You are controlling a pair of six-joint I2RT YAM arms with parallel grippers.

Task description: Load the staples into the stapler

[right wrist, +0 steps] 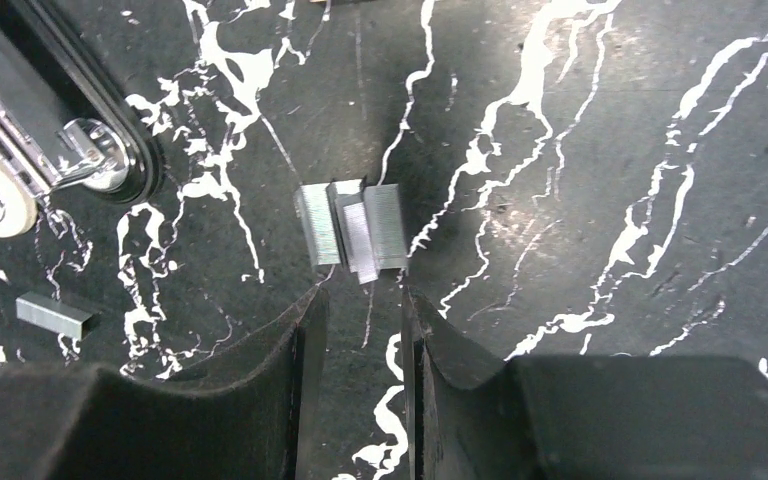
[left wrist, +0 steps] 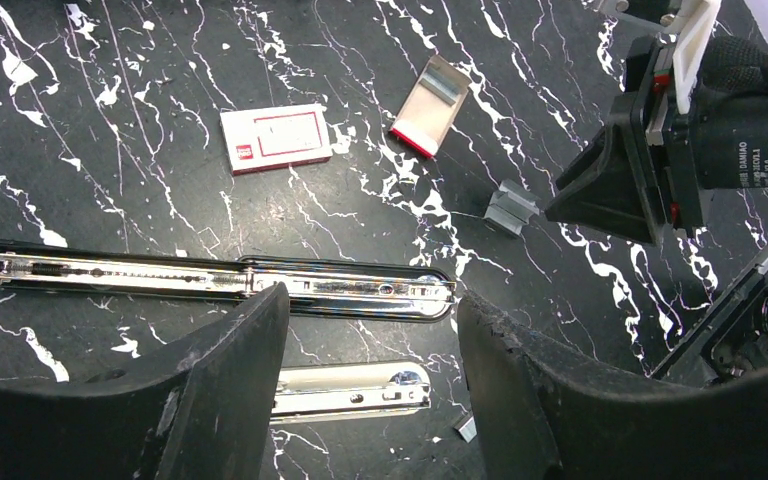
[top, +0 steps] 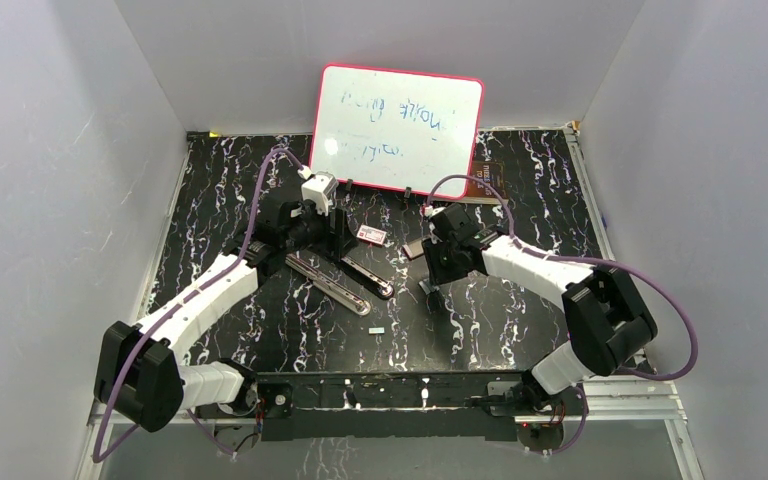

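Note:
A small group of grey staple strips (right wrist: 386, 225) lies on the table just beyond the fingertips of my right gripper. Those fingers stand a narrow gap apart, with only tabletop showing between them. Another short staple strip (right wrist: 55, 314) rests alone to the left. The stapler lies spread apart, its dark-edged half (left wrist: 345, 289) beside the paler half (left wrist: 355, 392). Over it, my left gripper is open, its fingers wide apart and nothing held. In the top view the staples (top: 425, 286) are partly hidden below the right gripper.
A red-and-white staple box (left wrist: 278, 137) lies behind the stapler. Its open tray (left wrist: 432, 105) is to the right of it, with a grey strip inside. A whiteboard (top: 400, 125) stands at the back. Free tabletop stretches along the front.

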